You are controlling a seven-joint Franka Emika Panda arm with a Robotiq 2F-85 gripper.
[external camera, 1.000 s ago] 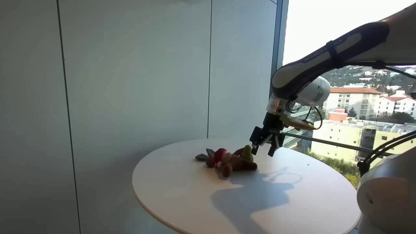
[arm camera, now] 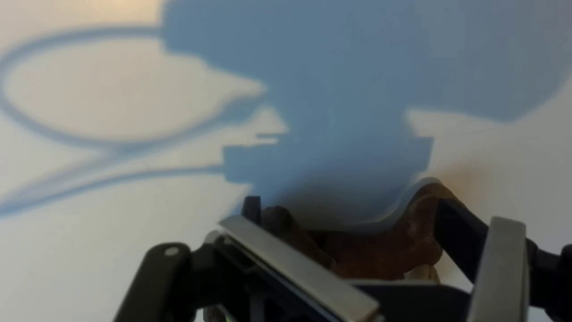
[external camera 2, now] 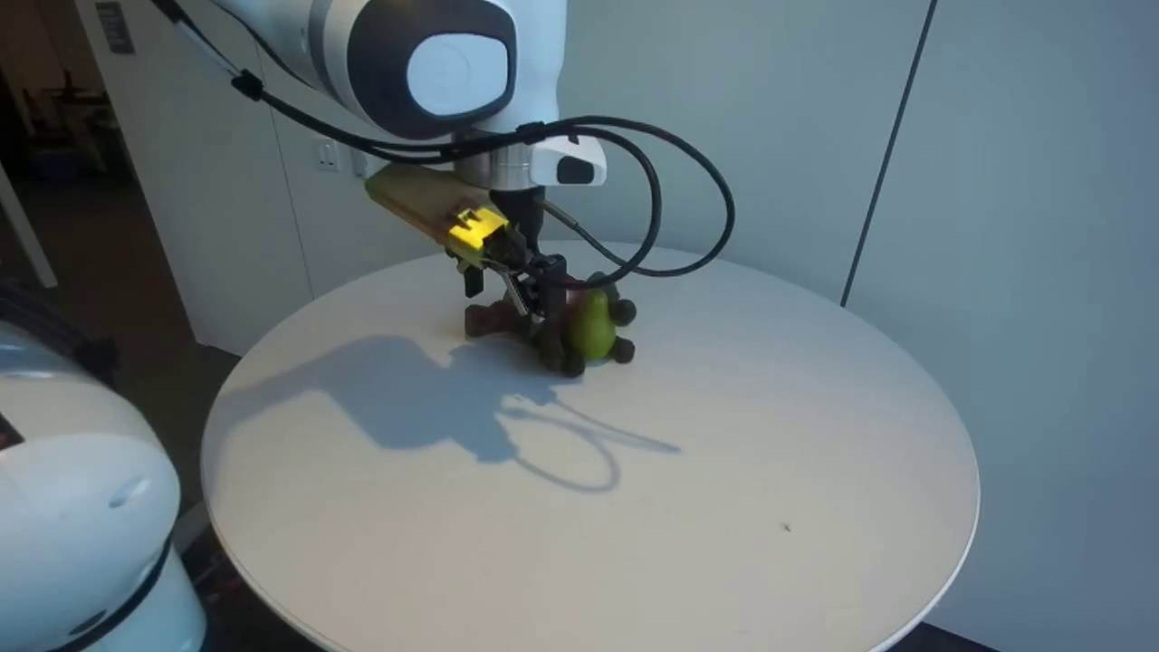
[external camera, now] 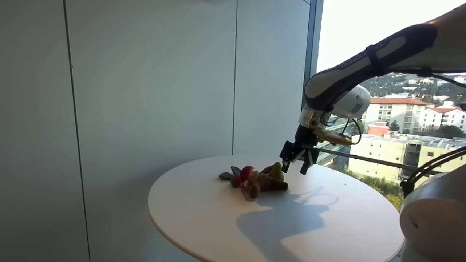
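Note:
On the round white table a brown plush toy [external camera: 264, 182] lies with a green pear [external camera: 277, 172] on it. A red fruit [external camera: 247, 174] and something with dark green leaves [external camera: 225, 176] sit at its far left side. My gripper [external camera: 295, 168] stands open just above and to the right of the pear. In the second exterior view the gripper hides part of the plush, while the pear [external camera 2: 592, 325] shows to its right. Brown plush [arm camera: 386, 249] fills the lower middle of the wrist view, between and beyond the open fingers; nothing is gripped.
The table [external camera 2: 695, 522] is bare in front and on both sides of the pile, apart from the arm's shadow. A tall pale wall [external camera: 153, 87] stands behind it, a window to the right. Cables [external camera 2: 695, 174] loop out from the wrist.

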